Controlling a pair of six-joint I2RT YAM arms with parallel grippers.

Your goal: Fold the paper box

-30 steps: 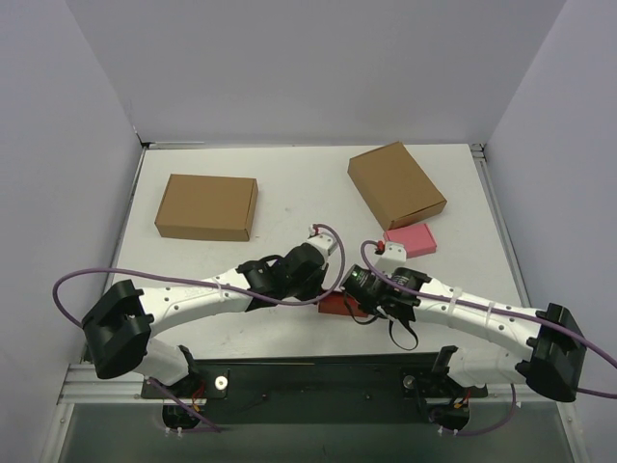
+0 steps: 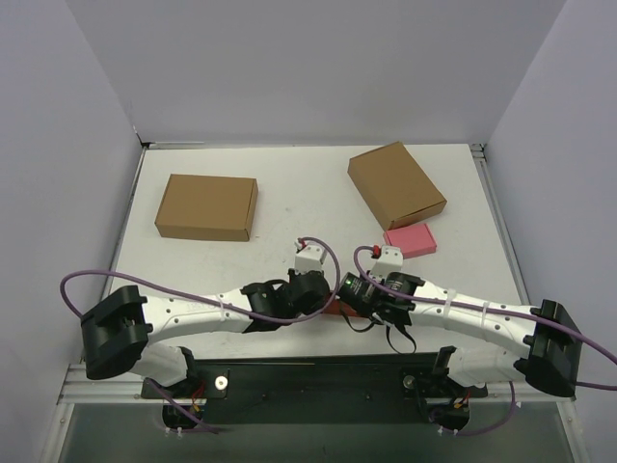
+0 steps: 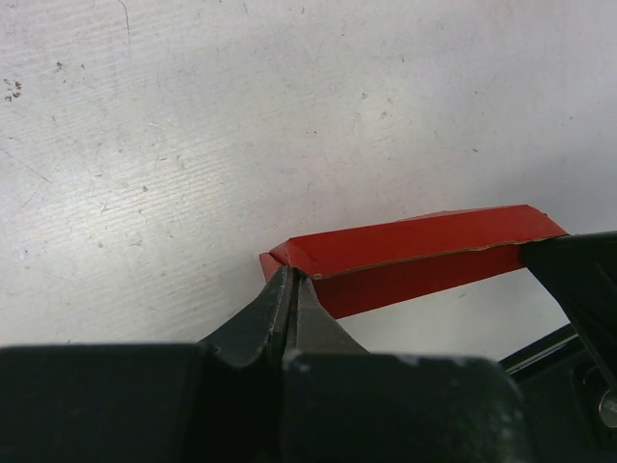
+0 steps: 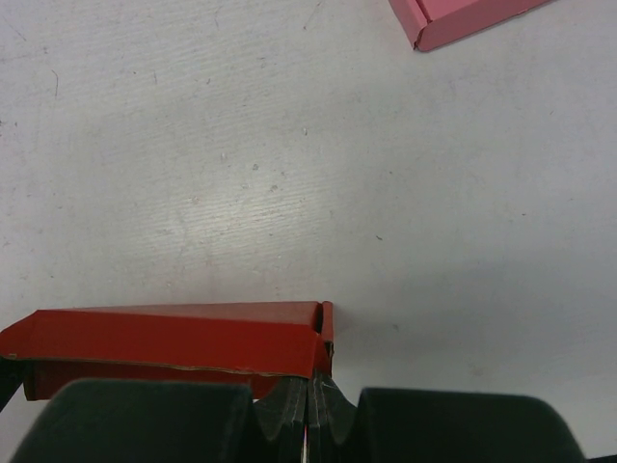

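Note:
A red paper box (image 2: 335, 307) lies near the table's front edge, mostly under both arms in the top view; in the left wrist view it (image 3: 415, 241) shows a long folded side. My left gripper is shut at the box's near end, its tips against the corner of the red card. My right gripper is shut at the other end, tips just at the edge below the red flap (image 4: 174, 338). Whether card is pinched between either pair of fingertips is hidden.
A pink box (image 2: 410, 240) sits right of centre, beside a brown cardboard box (image 2: 395, 183). Another brown box (image 2: 204, 207) lies at the back left. The table's middle (image 2: 289, 183) is clear.
My left arm's wrist has shifted a little left and toward the front edge. The right arm has moved slightly left. The box is now more hidden in the top view.

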